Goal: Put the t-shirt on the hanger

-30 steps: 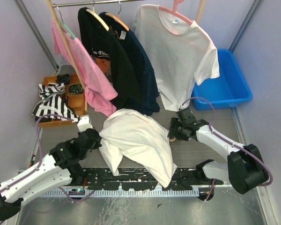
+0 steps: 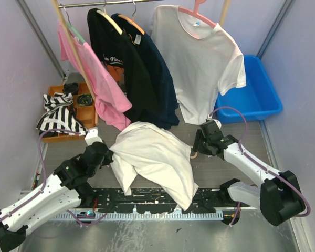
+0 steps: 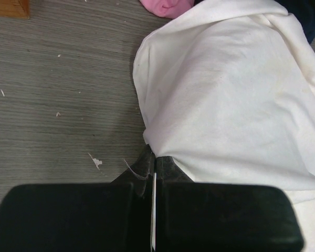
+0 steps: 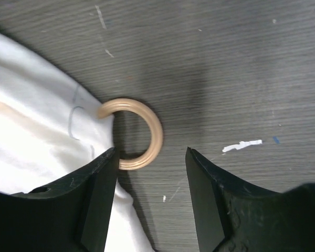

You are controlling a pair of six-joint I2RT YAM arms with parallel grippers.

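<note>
A cream t-shirt (image 2: 152,157) lies spread and creased on the grey floor. At its left edge my left gripper is shut, with the cloth (image 3: 226,105) gathered at its fingertips. A tan curved hook (image 4: 156,131) sticks out from beneath the shirt's right edge; whatever it joins to is hidden under the cloth. My right gripper is open around the hook's level, one finger (image 4: 102,178) over the shirt's edge and the other (image 4: 199,178) over bare floor. Nothing is held between them.
On the rail (image 2: 115,2) above hang a pink shirt (image 2: 97,79), dark shirts (image 2: 126,79) and a white t-shirt (image 2: 194,58). A blue bin (image 2: 257,89) stands at back right, a wooden box (image 2: 58,137) with striped cloth at left. Floor right of the shirt is clear.
My right gripper has shifted slightly to the right, and more of the hook shows in the top view. The left arm and the shirt look unchanged.
</note>
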